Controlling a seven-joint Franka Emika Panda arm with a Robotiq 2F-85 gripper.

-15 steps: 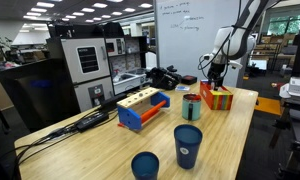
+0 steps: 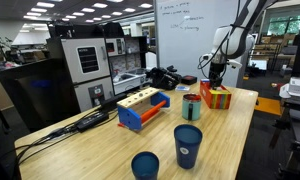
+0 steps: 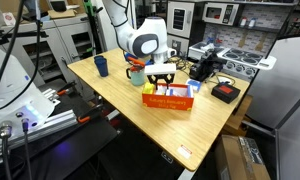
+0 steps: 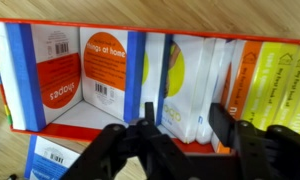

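Note:
A red box [image 3: 168,101] stands on the table in exterior view 2, small books packed inside. From above, the wrist view shows a white "shapes" book [image 4: 56,72], a "things at home" book [image 4: 105,58], white-edged books [image 4: 190,80] and orange ones [image 4: 240,82]. My gripper is over the box with its dark fingers apart, a white book edge showing in the gap. Whether they touch any book cannot be told. In exterior view 1 the gripper [image 2: 215,84] reaches down at the box [image 2: 216,99], its tips hidden.
Outside the box lies a blue and white book [image 4: 52,160]. Two blue cups [image 2: 188,146] stand at the table's near end, with a green-and-red can [image 2: 191,107] and a wooden toy bench [image 2: 143,108] farther along. Bare table lies in front of the box.
The gripper stays at the box throughout; only a slight shift of the arm, if any, shows. The other things have not moved.

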